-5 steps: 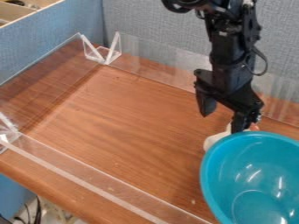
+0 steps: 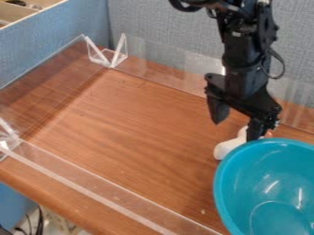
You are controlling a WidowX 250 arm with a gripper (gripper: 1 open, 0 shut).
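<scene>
My black gripper [image 2: 238, 119] hangs from the arm at the right, open, low over the wooden table [image 2: 123, 128]. Just below it, a white object [image 2: 229, 147] lies behind the rim of a large turquoise bowl [image 2: 267, 188], partly hidden by the bowl and gripper, so its shape is unclear. The bowl fills the lower right and is cut off by the frame.
Clear acrylic walls with clear corner brackets [image 2: 106, 55] border the table at the back, left and front. The middle and left of the table are bare. Cables show below the front-left edge.
The bowl sits very slightly further right and lower than a second ago, showing a little more of the white object. The gripper has barely moved.
</scene>
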